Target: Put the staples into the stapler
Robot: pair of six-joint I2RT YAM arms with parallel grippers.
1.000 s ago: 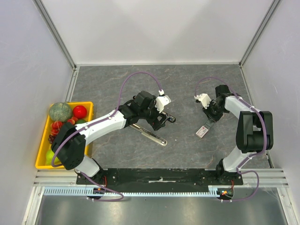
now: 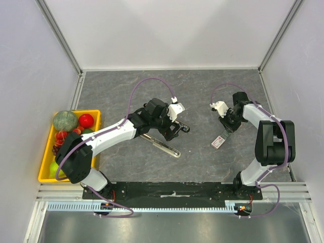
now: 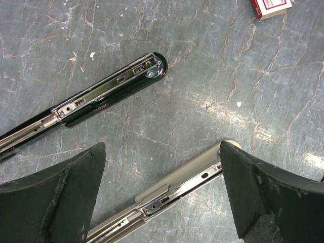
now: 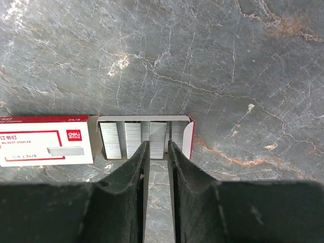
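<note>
A red-and-white staple box [image 4: 45, 142] lies on the right side of the mat, its tray [image 4: 112, 139] open with several staple strips in it. My right gripper is over the tray, fingertips close together at the strips; whether a strip is between them I cannot tell. My left gripper stands open above two opened staplers, a black one [image 3: 101, 93] and a silver one [image 3: 179, 179], both also in the top view, partly hidden by the left arm.
A yellow bin [image 2: 45, 172] of fruit stands at the far left. White walls bound the mat [image 2: 197, 96], which is clear at the back and front middle.
The left arm, staplers and box look unchanged in the top view.
</note>
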